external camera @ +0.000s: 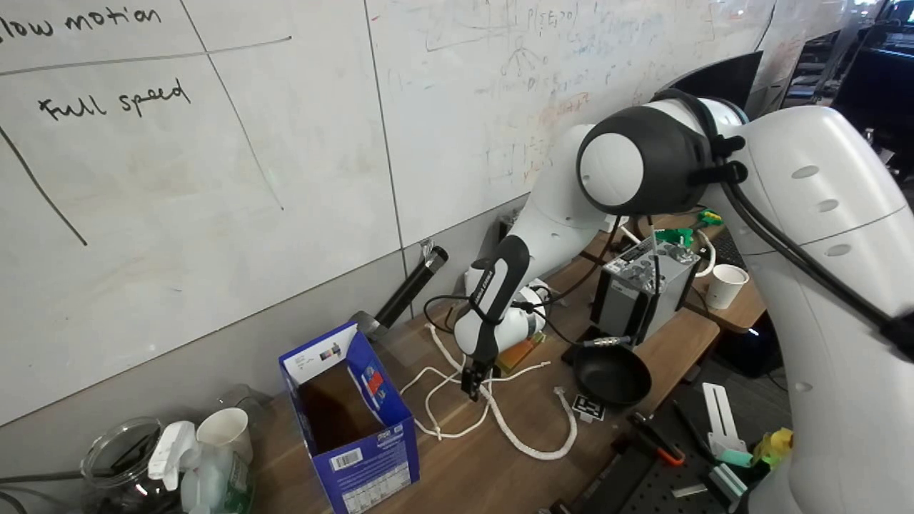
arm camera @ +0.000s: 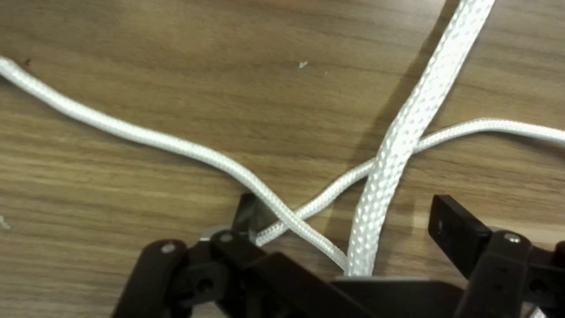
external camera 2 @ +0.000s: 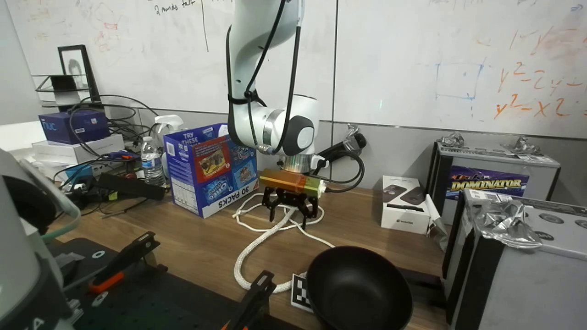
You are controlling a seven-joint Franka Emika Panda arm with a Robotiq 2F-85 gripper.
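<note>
White ropes lie on the wooden table. A thick braided rope (arm camera: 392, 159) runs between my gripper's spread fingers in the wrist view, crossing over a thin cord (arm camera: 339, 185). Another thin stretch of cord (arm camera: 159, 138) comes from the left and crosses near the left fingertip. My gripper (external camera 2: 290, 216) points down at the ropes, open, the thick rope between its fingers but not clasped. In exterior view 2, the thick rope (external camera 2: 245, 255) curves toward the front. Exterior view 1 shows my gripper (external camera: 473, 381) low over the rope tangle, which the hand partly hides.
A blue open-topped box (external camera: 368, 462) stands near the ropes, and a black pan (external camera 2: 360, 291) sits toward the front. Beside the pan lies a checkered marker (external camera 2: 300, 292). A black cylinder (external camera: 413, 287) leans on the wall. Some bare table lies in front of the box.
</note>
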